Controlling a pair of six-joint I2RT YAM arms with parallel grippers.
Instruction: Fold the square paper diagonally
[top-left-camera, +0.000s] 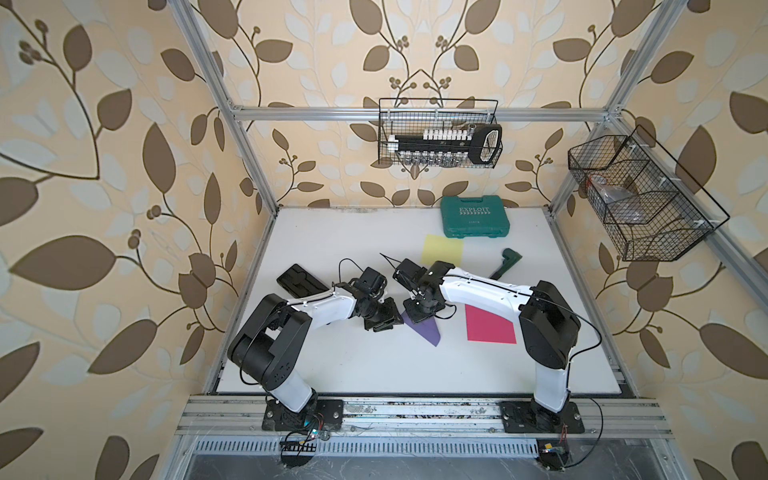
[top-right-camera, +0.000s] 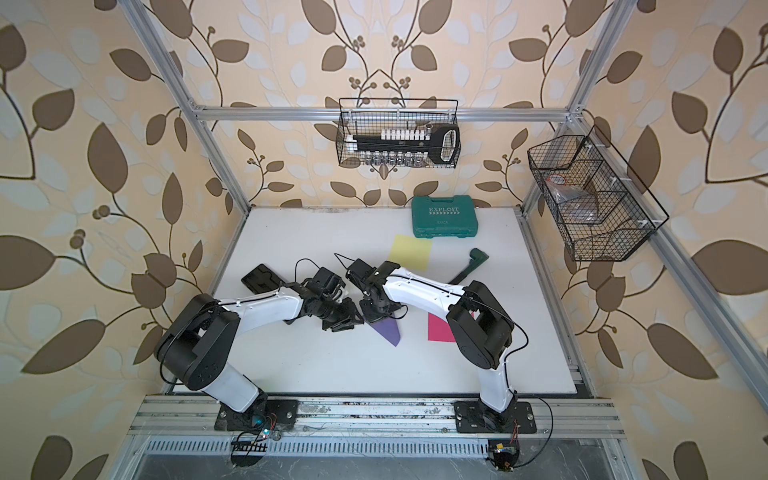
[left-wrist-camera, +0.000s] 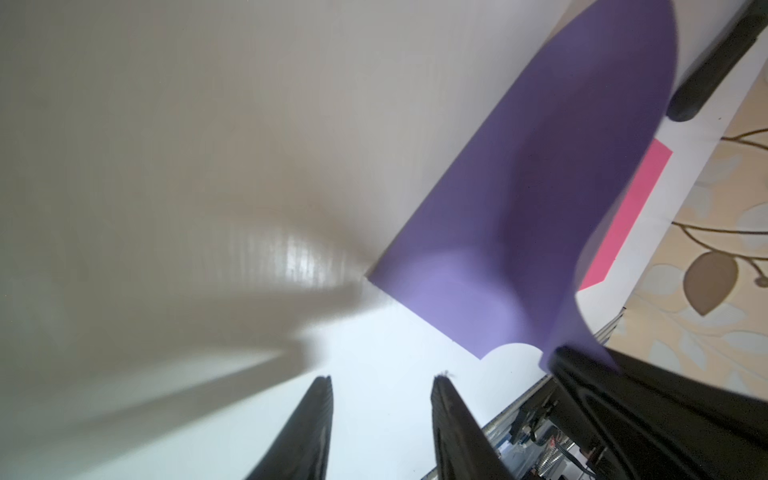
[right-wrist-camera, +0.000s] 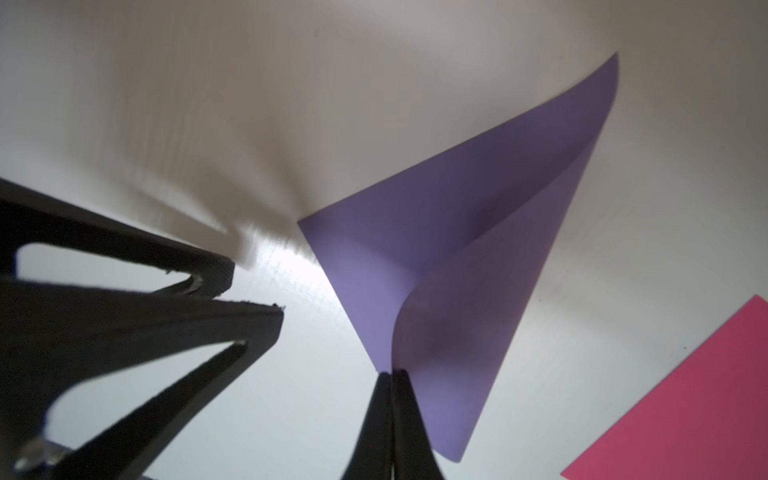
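Note:
A purple paper (right-wrist-camera: 472, 312) lies curled over into a loose triangle on the white table, its corners lifted and bent. My right gripper is shut at the paper's curled edge; whether paper sits between its fingertips is hard to tell. My left gripper hovers part open beside the paper in the left wrist view, nothing between its fingertips. Both arms meet over the paper in the top views, partly hiding it.
A pink sheet (top-left-camera: 490, 328) lies to the right, a yellow sheet (top-left-camera: 440, 246) behind. A green case (top-left-camera: 474, 216) stands at the back, a dark tool (top-left-camera: 508, 260) lies right, a black object (top-left-camera: 296, 277) left. The table front is clear.

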